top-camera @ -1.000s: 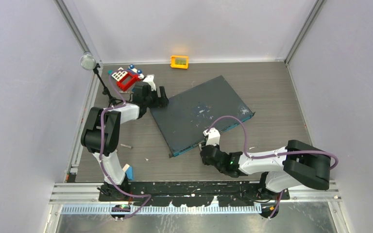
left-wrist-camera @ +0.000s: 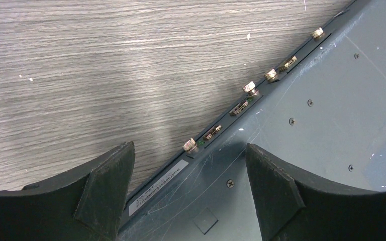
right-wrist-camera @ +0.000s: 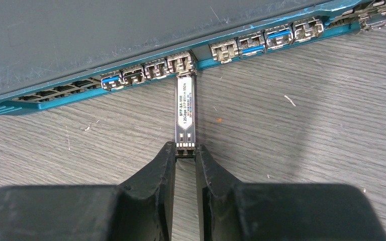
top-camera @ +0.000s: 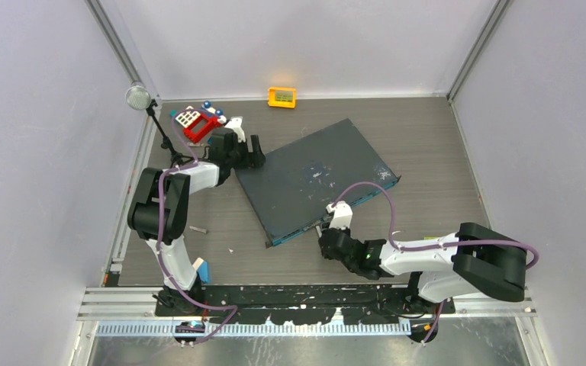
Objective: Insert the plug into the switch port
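The dark switch lies angled on the table, its row of ports along the teal front edge. My right gripper is shut on the outer end of a silver SFP plug, whose far end meets a port in that row; how far inside it sits cannot be told. My left gripper is open above the switch's back edge, with thumbscrews below it and nothing between its fingers.
A red toy and a lamp stand are at the back left, a yellow box at the back. The table right of the switch is clear.
My right gripper and arm have shifted slightly to the right in the top view. The left arm looks unchanged.
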